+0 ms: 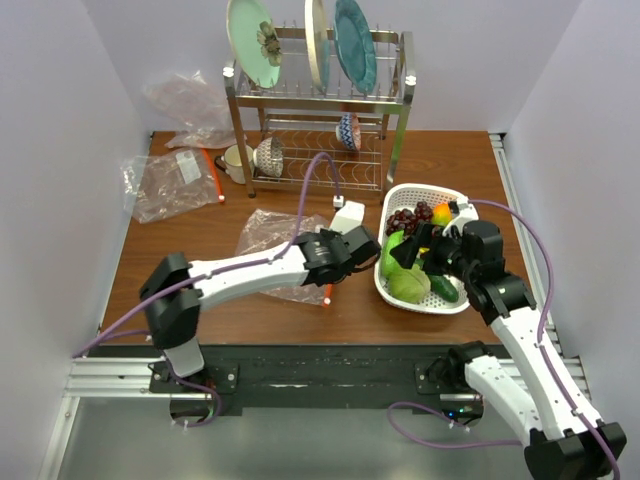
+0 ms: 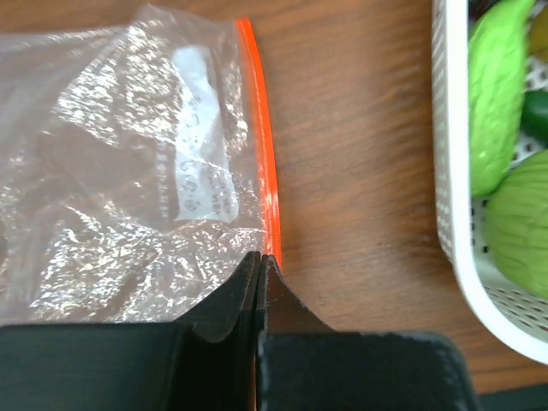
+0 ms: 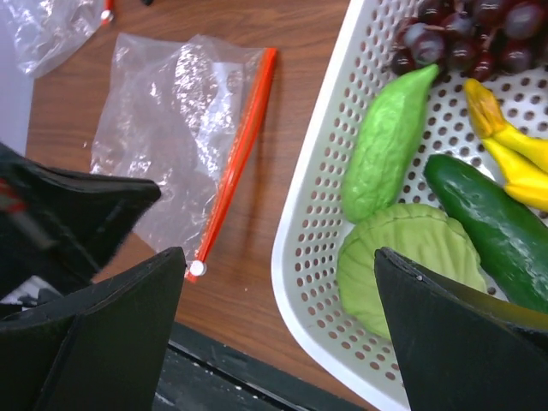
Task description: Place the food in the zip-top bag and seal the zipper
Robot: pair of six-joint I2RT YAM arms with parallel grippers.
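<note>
A clear zip-top bag lies flat on the table, its orange zipper edge facing the basket. My left gripper is shut with nothing between its fingers, above the bag's orange edge. In the right wrist view my right gripper is open above the white basket's left side. Food fills that basket: a green bitter melon, cabbage, cucumber, yellow bananas and dark grapes.
Two other clear bags, one with an orange edge and one behind it, lie at the back left. A dish rack with plates and cups stands at the back. The left front tabletop is bare.
</note>
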